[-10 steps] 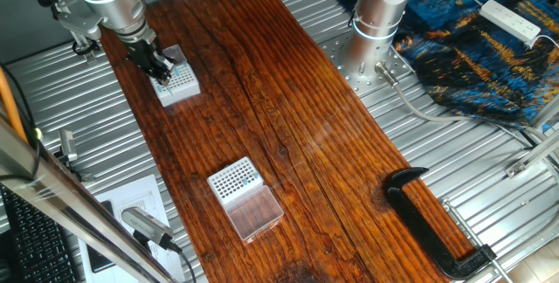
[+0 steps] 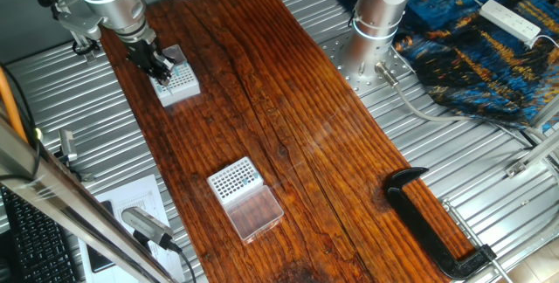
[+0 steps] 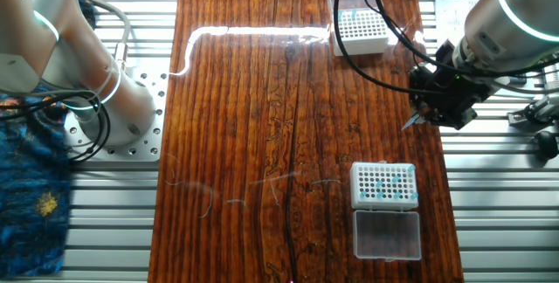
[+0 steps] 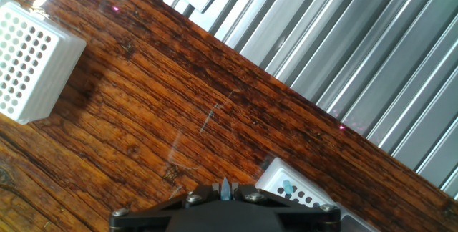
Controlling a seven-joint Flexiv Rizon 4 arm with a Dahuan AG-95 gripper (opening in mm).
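Observation:
A small pale-blue pipette tip (image 4: 225,190) stands between the fingertips of my gripper, which is shut on it. In exterior view 2 the tip (image 3: 411,120) points down from the gripper (image 3: 420,112), short of a white rack (image 3: 356,185) holding several blue tips. Exterior view 1 shows the gripper (image 2: 164,75) overlapping that rack (image 2: 181,97) from above, hiding part of it. The second white rack (image 2: 235,182) has mostly empty-looking holes and two blue tips (image 2: 245,181). In the wrist view, one rack (image 4: 54,74) lies left and the other (image 4: 275,172) lower right, partly covered.
Clear hinged lids (image 2: 256,212) lie open beside the racks. A black clamp (image 2: 419,226) grips the wooden table (image 2: 297,126) at one edge. My own arm's base (image 2: 361,56) stands beyond the same long side as the clamp. Bare wood separates the racks.

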